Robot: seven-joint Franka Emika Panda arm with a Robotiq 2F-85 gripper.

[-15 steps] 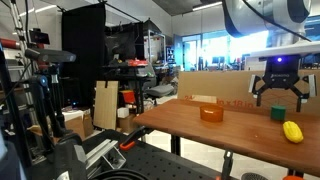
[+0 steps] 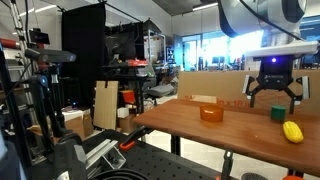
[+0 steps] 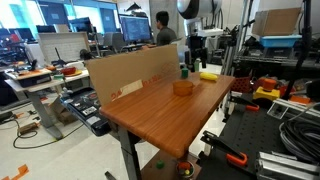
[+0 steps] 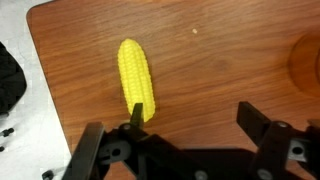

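Over the table (image 2: pixel 180 119) my gripper (image 2: pixel 272 105) hangs open, with nothing between its fingers. A yellow corn cob (image 2: pixel 292 132) lies near the table's right end. In the wrist view the corn cob (image 4: pixel 136 78) is left of centre, beyond the left finger and outside the gap. An orange-brown bowl (image 2: pixel 211 113) stands to the left on the tabletop, and part of the bowl (image 4: pixel 306 64) shows at the wrist view's right edge. A green cup-like object (image 2: pixel 278 114) is partly behind the gripper in exterior view 1.
Brown cardboard panels (image 3: pixel 135 85) stand along the table's far side. Much of the tabletop (image 3: pixel 170 118) is bare. A person (image 3: pixel 165 30) is in the background, beyond the panels.
My gripper has shifted slightly left and stays open. The corn cob and the bowl have not moved.
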